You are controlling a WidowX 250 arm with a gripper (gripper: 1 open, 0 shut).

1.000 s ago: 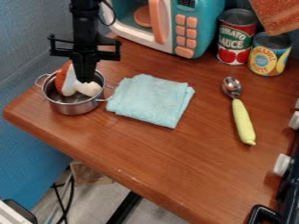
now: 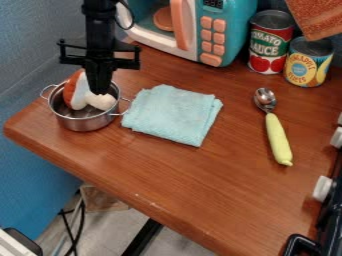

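My black gripper [image 2: 98,82] hangs low over a small steel pot [image 2: 83,120] at the left edge of the wooden table. In the pot are white items [image 2: 100,101] and an orange item [image 2: 70,86], partly behind the gripper. The fingertips reach down to the white items; whether the fingers are closed on one cannot be seen clearly.
A folded light blue cloth [image 2: 173,114] lies right of the pot. A spoon with a yellow handle [image 2: 278,140] lies further right. A toy microwave [image 2: 201,30] and two cans [image 2: 269,45] stand at the back. Bare table [image 2: 187,190] is in front.
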